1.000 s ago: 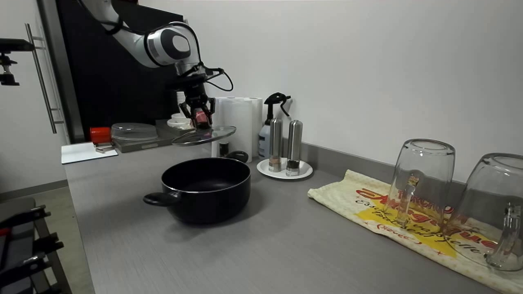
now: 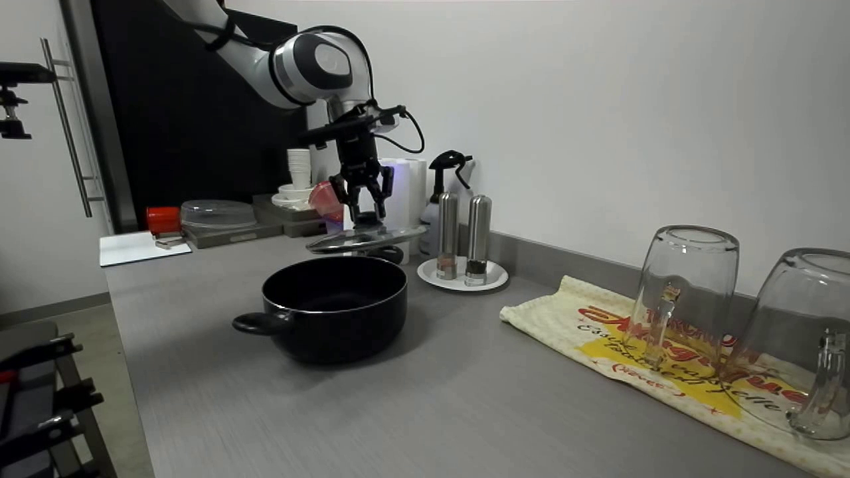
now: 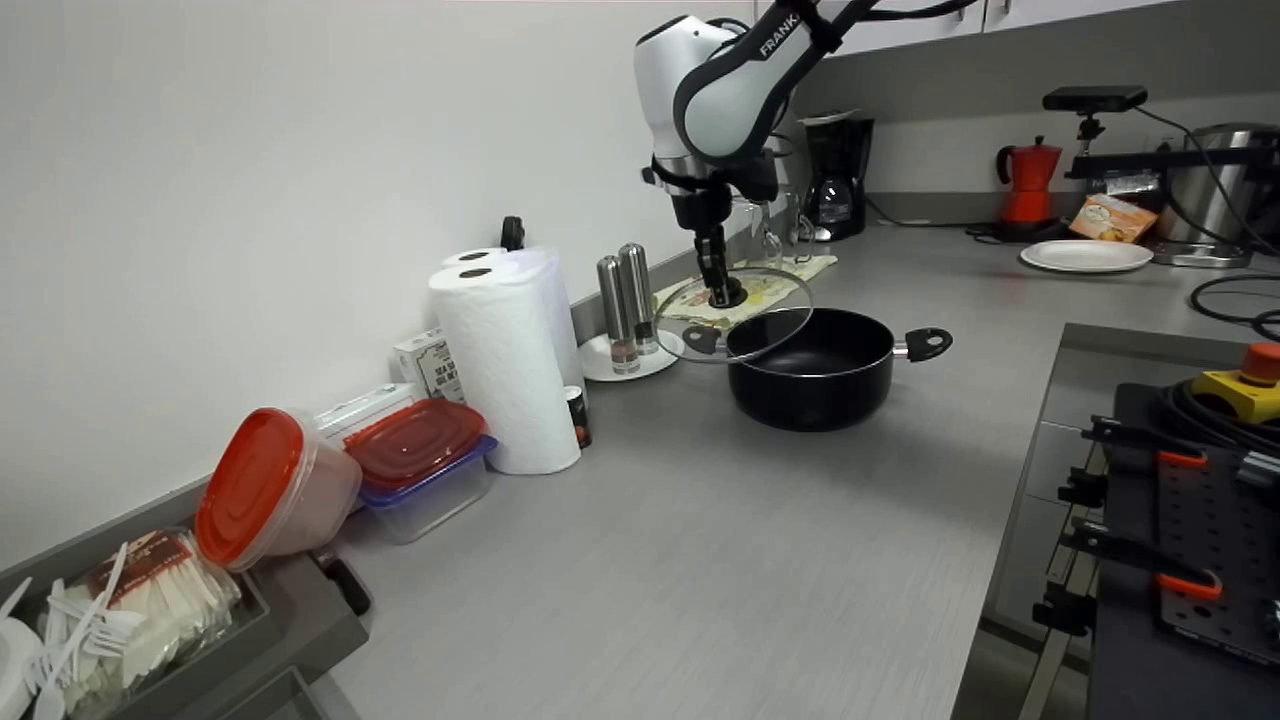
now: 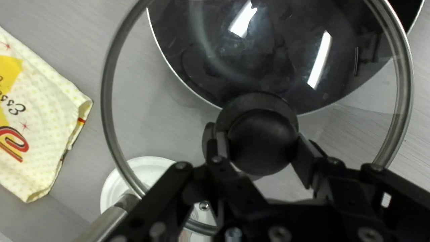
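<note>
A black two-handled pot (image 2: 339,322) stands uncovered on the grey counter. Above its wall-side rim hangs a round glass lid (image 2: 402,234) with a metal edge, apart from the pot and somewhat tilted. My gripper is shut on the lid's black knob (image 4: 264,141), a finger on either side of it. Through the lid (image 4: 258,60) the wrist view shows part of the pot's dark inside, with the lid reaching past the pot's rim. In the second exterior view the lid (image 3: 768,314) overlaps the pot (image 3: 810,390) only partly.
Close behind the lid, a white plate (image 2: 502,280) carries two tall metal mills (image 2: 478,239). Paper towel rolls (image 3: 504,372) and a spray bottle (image 2: 430,215) line the wall. Glass mugs (image 2: 685,295) stand on a yellow-patterned cloth (image 2: 558,318). The counter's front is clear.
The arm has carried the lid rightward in the first exterior view, towards the mills and at the same height. My grip on the knob has stayed. The pot has not moved.
</note>
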